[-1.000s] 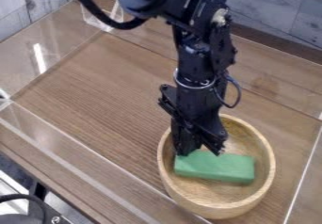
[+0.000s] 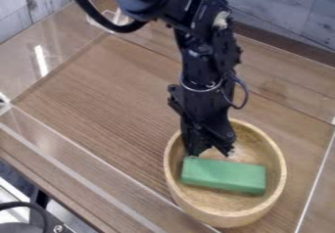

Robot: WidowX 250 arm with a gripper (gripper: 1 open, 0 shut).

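A green rectangular block (image 2: 225,176) lies in a round light wooden bowl (image 2: 207,209) at the lower right of the table. The black robot arm reaches down from the top, its gripper (image 2: 198,144) at the bowl's upper left rim, just above the left end of the block. The fingertips are dark and overlap, so whether they are open or shut, and whether they touch the block, is hard to tell.
The wooden table (image 2: 92,90) is otherwise clear to the left of the arm and at the right. Grey walls border the back. A black cable runs at the lower left corner.
The gripper has shifted slightly over the last second, and more of the green block's left end shows beneath it. The bowl stays in about the same place.
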